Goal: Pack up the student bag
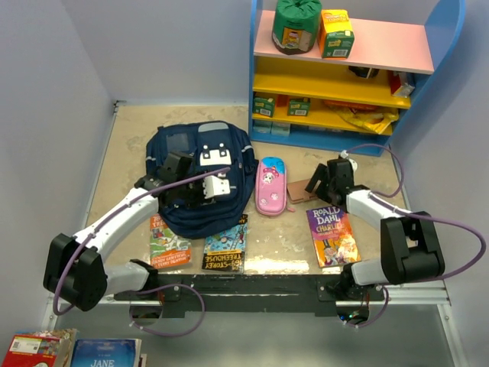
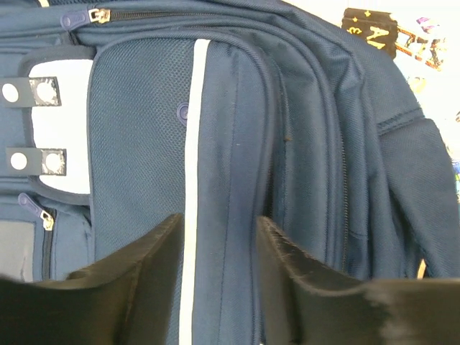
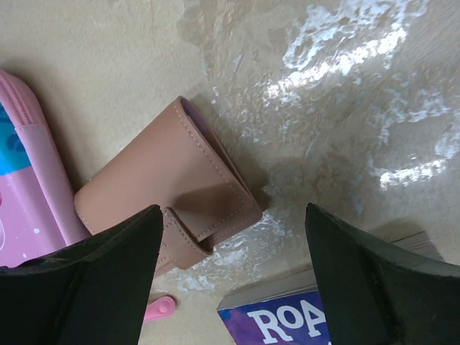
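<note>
A dark blue backpack [image 1: 229,200] lies on the left of the work surface. Over it, my left gripper stands with blurred fingers partly apart, backpack cloth and a white stripe showing between them. My right gripper is open above a brown folded leather case [image 3: 162,169], which lies flat with one corner between the fingers in that view. Left of the case is a pink pencil case [image 1: 271,197] with a blue top. A purple and orange Roald Dahl book [image 1: 334,238] is in front. An orange book [image 1: 168,246] and a Treehouse book [image 1: 225,248] lie partly beneath the backpack's front edge.
A blue shelf unit [image 1: 344,73] with boxes and packets stands at the back right. Other books [image 1: 107,354] rest at the lower left corner, beyond the dark front rail [image 1: 252,287]. Between the Treehouse and Roald Dahl books the floor is clear.
</note>
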